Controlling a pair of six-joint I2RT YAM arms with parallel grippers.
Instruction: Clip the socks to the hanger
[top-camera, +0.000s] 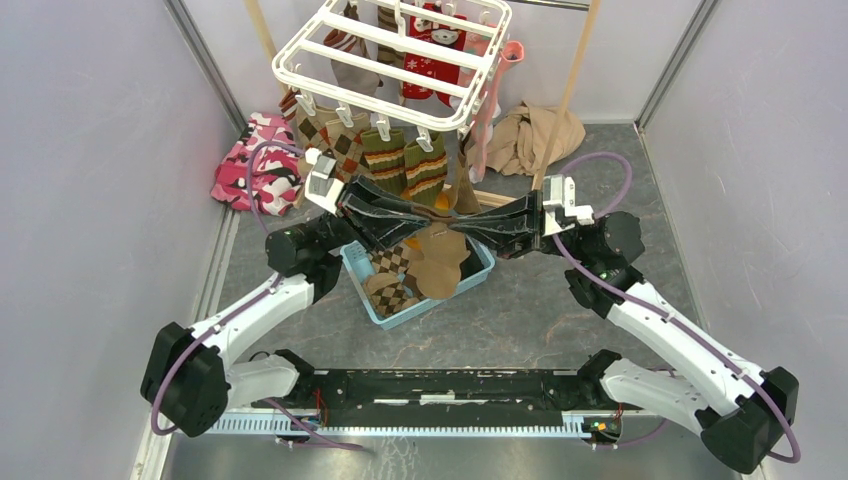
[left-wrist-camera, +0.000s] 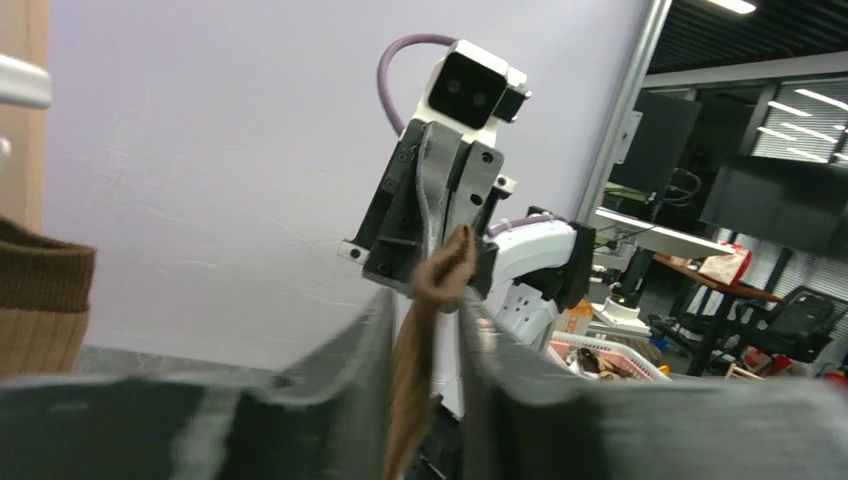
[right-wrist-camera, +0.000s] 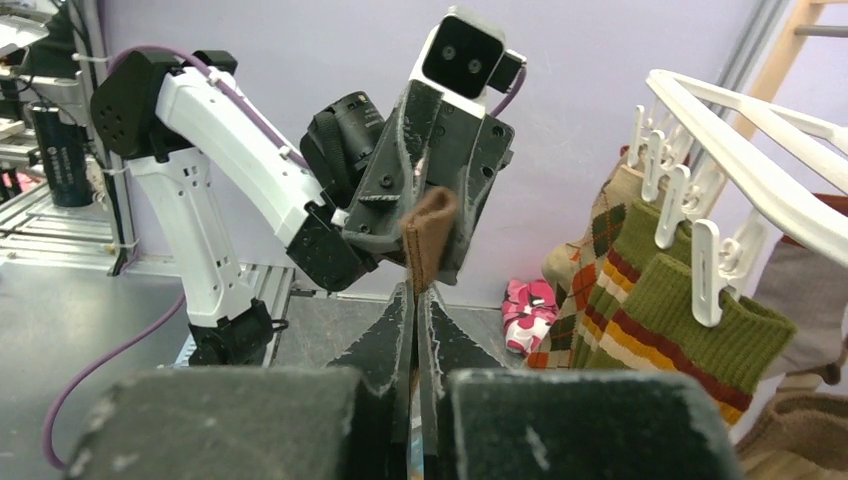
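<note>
A brown sock (top-camera: 437, 262) hangs over the blue basket, its cuff where the two grippers meet. My right gripper is shut on the cuff, with the sock's brown edge (right-wrist-camera: 429, 238) standing up beyond its fingertips. In the left wrist view my left gripper is blurred. Its fingers stand apart on either side of the sock (left-wrist-camera: 430, 310). The white hanger (top-camera: 388, 43) is behind and above, and olive striped socks (top-camera: 426, 165) hang from its front clips. A clip (right-wrist-camera: 706, 272) near the front corner grips one of them.
The blue basket (top-camera: 392, 322) below holds more brown and checked socks. A pink patterned cloth (top-camera: 262, 165) lies at the back left, a tan cloth (top-camera: 538, 140) at the back right. Wooden poles (top-camera: 573, 85) flank the hanger. Grey floor (top-camera: 560, 310) in front is free.
</note>
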